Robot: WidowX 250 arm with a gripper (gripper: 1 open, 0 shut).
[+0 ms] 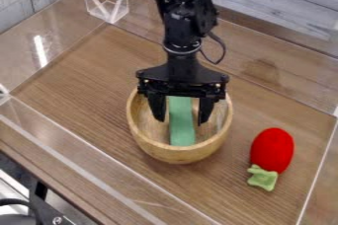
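Note:
My black gripper (183, 93) hangs over a wooden bowl (181, 150) in the middle of the table, its fingers spread open over the bowl's middle. A long green object (181, 123) lies inside the bowl below the gripper, its back end partly hidden by the gripper. Whether the fingers touch the object or the bowl, I cannot tell.
A red object (272, 148) with a green end lies to the right of the bowl. A clear plastic container (106, 2) stands at the back left. The wooden table (66, 91) is clear on the left and at the back right.

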